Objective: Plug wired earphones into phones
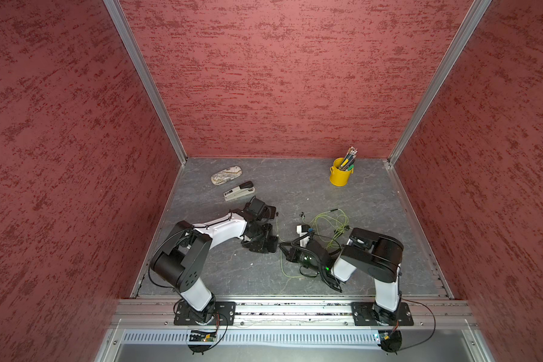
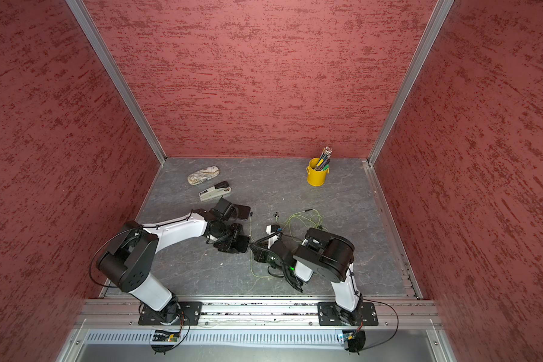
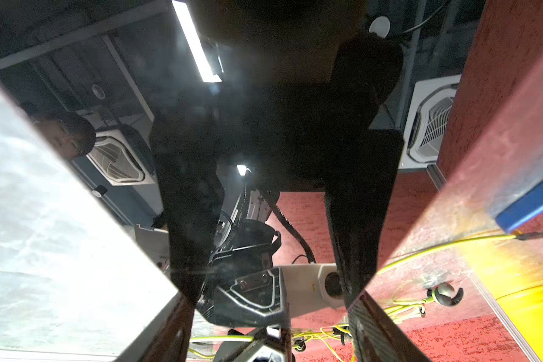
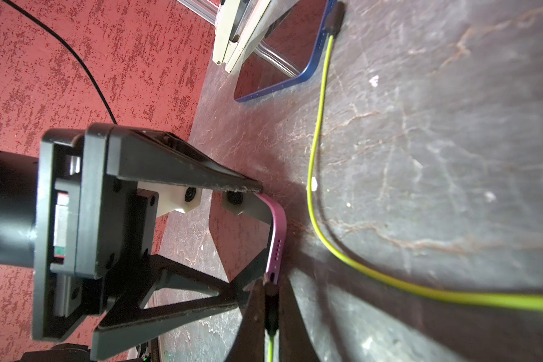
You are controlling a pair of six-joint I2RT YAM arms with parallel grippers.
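Observation:
In the right wrist view, my left gripper is shut across a pink-edged phone (image 4: 276,241), one finger on each side. The phone's dark glossy screen fills much of the left wrist view, full of reflections, with the left gripper's fingertips (image 3: 178,325) at its edges. My right gripper is shut on a slim black plug (image 4: 272,316) with a yellow-green cable. That plug's tip meets the phone's lower edge, lined up with it; how deep it sits cannot be seen. Elsewhere, a blue phone (image 4: 310,66) lies on the table.
A second dark plug (image 4: 333,19) on a yellow-green cable (image 4: 317,138) lies close beside the blue phone. More earphone cable (image 1: 319,218) is looped near the right arm. Behind stand a stapler (image 1: 239,191), a patterned case (image 1: 226,175) and a yellow pencil bucket (image 1: 339,176).

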